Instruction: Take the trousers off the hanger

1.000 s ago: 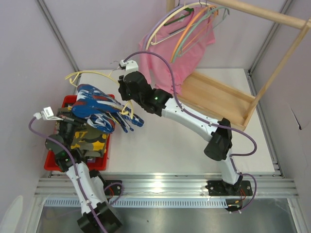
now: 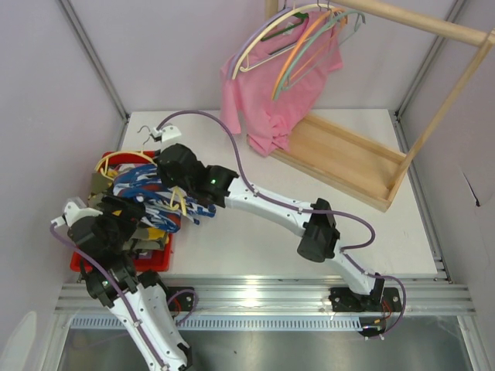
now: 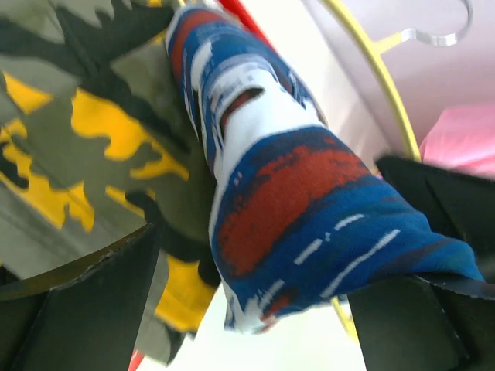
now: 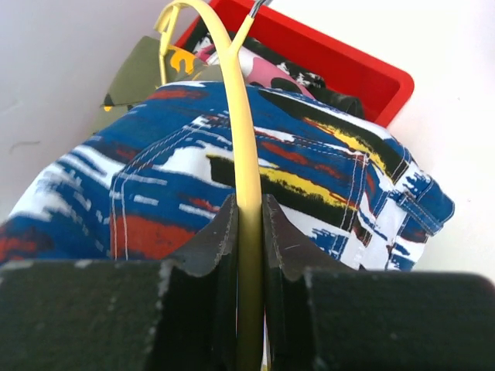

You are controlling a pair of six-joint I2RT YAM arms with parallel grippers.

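Note:
The blue, red and white patterned trousers [image 2: 143, 183] lie bunched over a red bin, still draped on a yellow hanger [image 2: 116, 159]. In the right wrist view my right gripper is shut on the yellow hanger [image 4: 241, 131], with the trousers [image 4: 174, 174] spread beneath. My left gripper [image 2: 128, 209] stands open at the near left side of the trousers. In the left wrist view a fold of the trousers [image 3: 298, 209] rises close to the camera, partly covering one finger; no grip shows.
The red bin [image 2: 165, 259] holds camouflage clothing [image 3: 108, 147]. A pink shirt [image 2: 271, 104] hangs with several hangers on the wooden rack [image 2: 425, 23] at the back. White table is clear in the middle and front right.
My right gripper has moved left and nearer with the hanger, and the trousers have come down over the bin. My left gripper has moved nearer and spread its fingers.

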